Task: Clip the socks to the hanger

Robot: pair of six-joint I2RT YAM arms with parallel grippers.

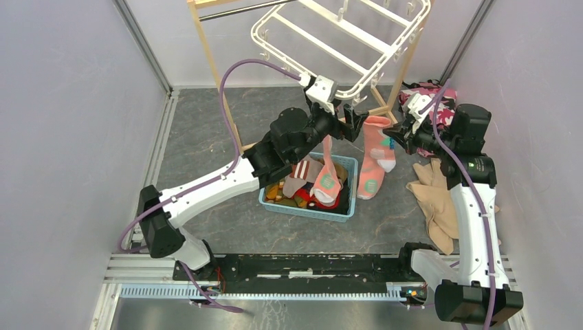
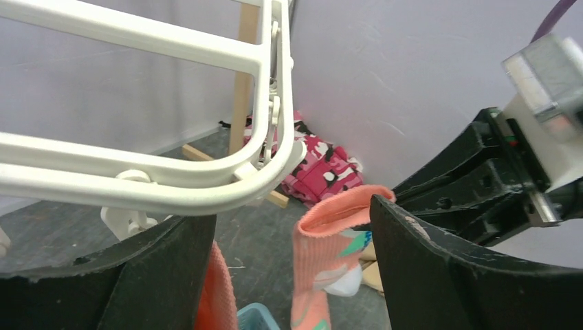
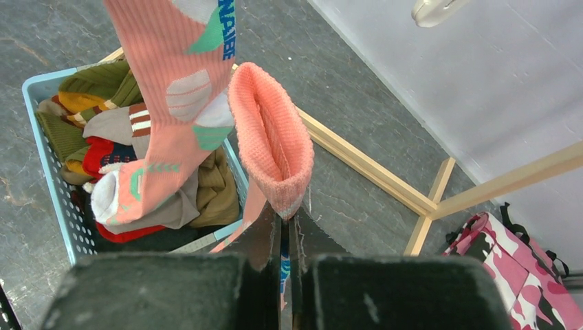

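My right gripper is shut on the rim of a pink sock [image 3: 271, 141], its mouth gaping upward and its foot hanging down. In the top view this sock [image 1: 375, 155] dangles right of the basket. A second pink sock [image 3: 165, 89] hangs under the white hanger [image 1: 344, 27], in front of the basket; its top is hidden by my left gripper [image 1: 352, 115] from above. That gripper stands partly open by the hanger's near corner. In the left wrist view, the second sock [image 2: 216, 292] shows beside the left finger; whether a clip holds it is hidden.
Below, a light blue basket [image 1: 306, 214] holds several other socks. A wooden frame [image 1: 206, 51] stands behind. A pink patterned bag [image 1: 430, 100] and tan cloth [image 1: 434, 196] lie at the right. My two grippers are close together.
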